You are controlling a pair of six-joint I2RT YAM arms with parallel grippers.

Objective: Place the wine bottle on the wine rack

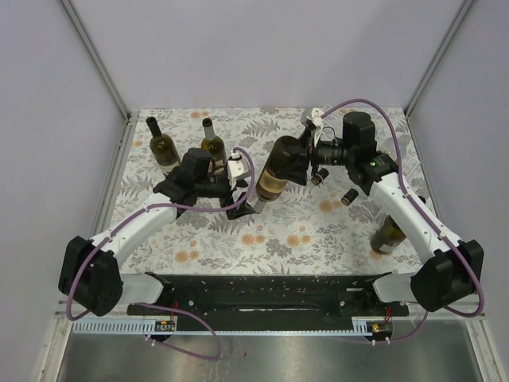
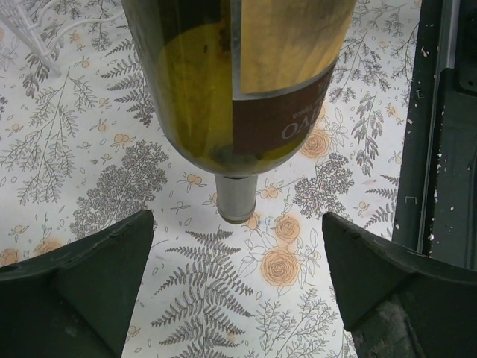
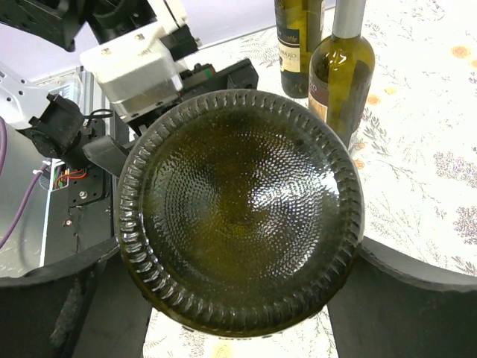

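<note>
The wine bottle (image 1: 279, 163) hangs tilted between the arms, its neck pointing down toward the front left, its base facing up into my right gripper (image 1: 299, 163). In the right wrist view its base (image 3: 238, 209) sits between the fingers; whether they press on it is hidden. My left gripper (image 1: 242, 195) stands open just left of the bottle's lower end, and in the left wrist view the bottle's body (image 2: 238, 89) and neck (image 2: 235, 198) are beyond its empty fingers. The white wire rack lies at the back right, mostly behind the right arm.
Two upright bottles stand at the back left (image 1: 163, 145), under or beside the left arm. Another bottle (image 1: 387, 235) is at the right edge. Small dark cylinders (image 1: 349, 196) lie by the rack. The front middle of the table is clear.
</note>
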